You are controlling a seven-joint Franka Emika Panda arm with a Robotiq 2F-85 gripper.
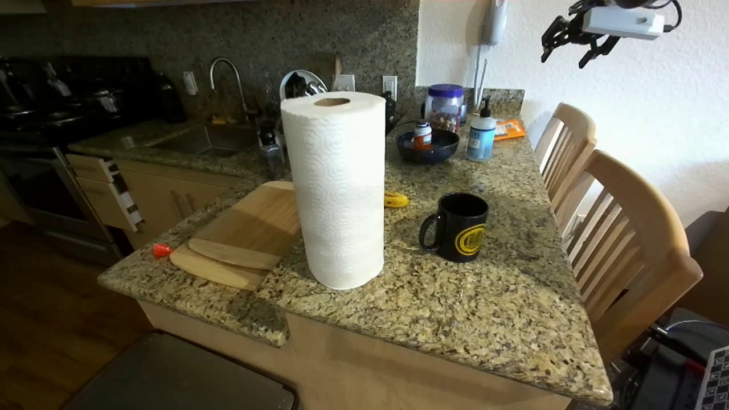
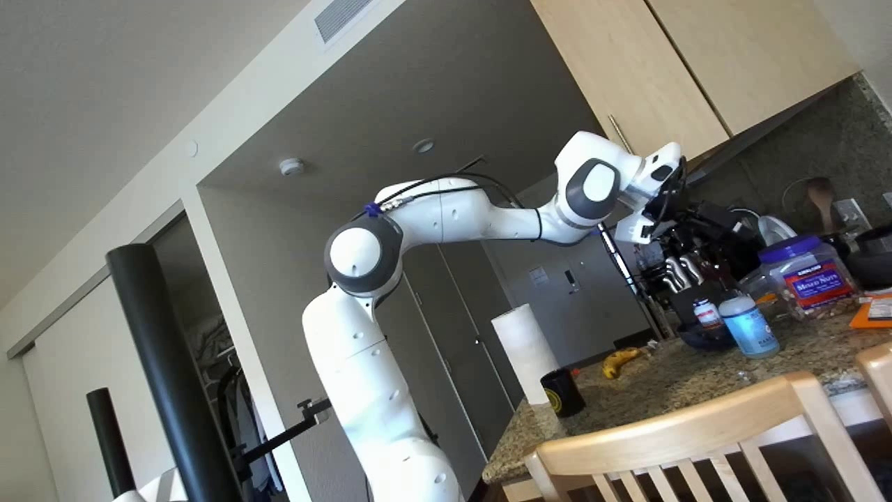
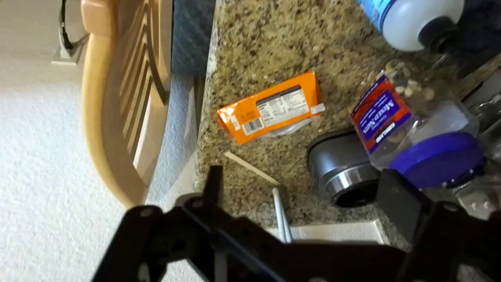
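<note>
High at the right of exterior view 1, my gripper (image 1: 564, 60) hangs in the air before the white wall, open and empty. In the wrist view its black fingers (image 3: 214, 185) stand wide apart above the counter. Below and between them lie an orange packet (image 3: 284, 107), a thin stick (image 3: 251, 167) and a dark metallic cup (image 3: 340, 164) on its side in the picture. The mixed nuts jar (image 3: 404, 127) with a purple lid is near the right finger. A blue-labelled pump bottle (image 3: 399, 21) shows at the upper right.
A paper towel roll (image 1: 338, 198) and black mug (image 1: 456, 226) stand on the near counter. Behind are a banana (image 1: 394, 199) and a dark bowl (image 1: 428, 144) holding a small bottle (image 1: 422, 134). Wooden chairs (image 1: 632, 232) line the right edge; the front right counter is clear.
</note>
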